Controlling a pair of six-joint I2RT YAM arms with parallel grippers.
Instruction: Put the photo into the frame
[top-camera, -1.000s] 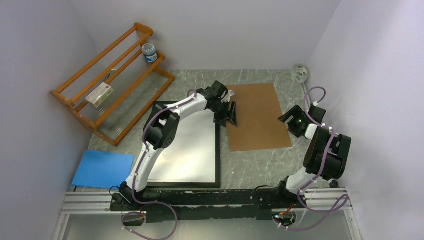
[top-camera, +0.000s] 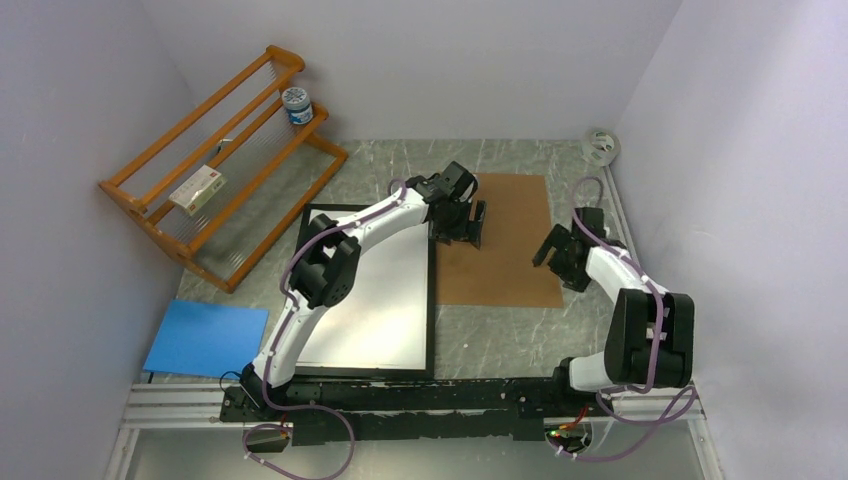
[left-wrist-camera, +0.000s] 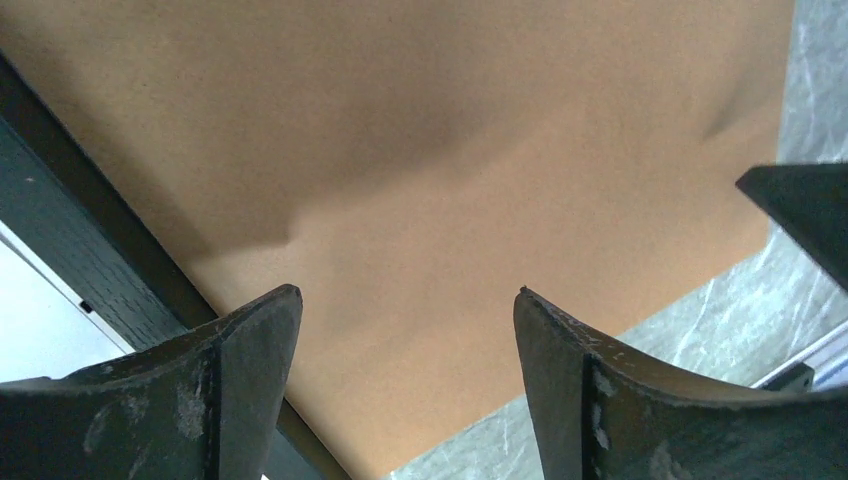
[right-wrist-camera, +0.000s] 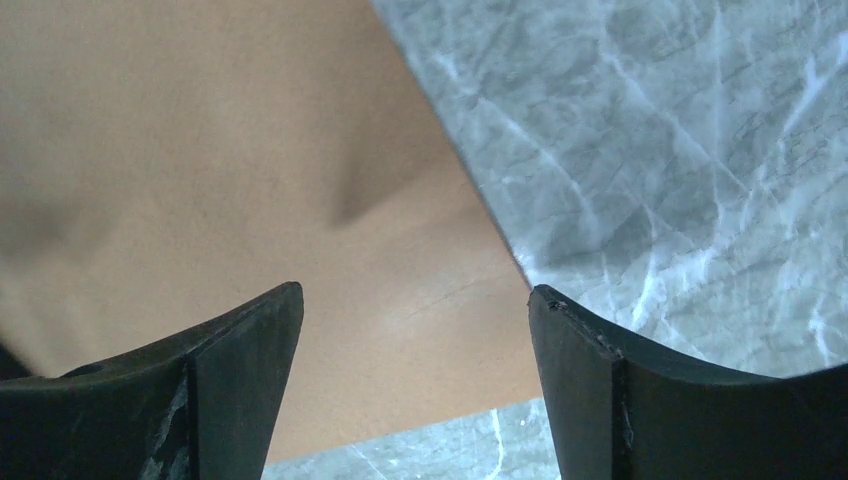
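A black-edged frame (top-camera: 365, 300) with a white inner face lies left of centre, with a brown square board (top-camera: 500, 275) against its right side; I cannot tell which piece is the photo. My left gripper (top-camera: 459, 232) hangs over the board's left part near the frame's edge, fingers apart, nothing between them. At the board's right edge my right gripper (top-camera: 553, 256) stands open, board and bare table below its fingers in the right wrist view.
A wooden rack (top-camera: 250, 190) with a jar and box stands back left. A blue sheet (top-camera: 205, 335) lies front left, a tape roll (top-camera: 600, 147) back right. Bare table shows below the board.
The board and frame edge shifted left from a second ago. My left gripper moved slightly right over the last second. The right gripper moved leftward and turned.
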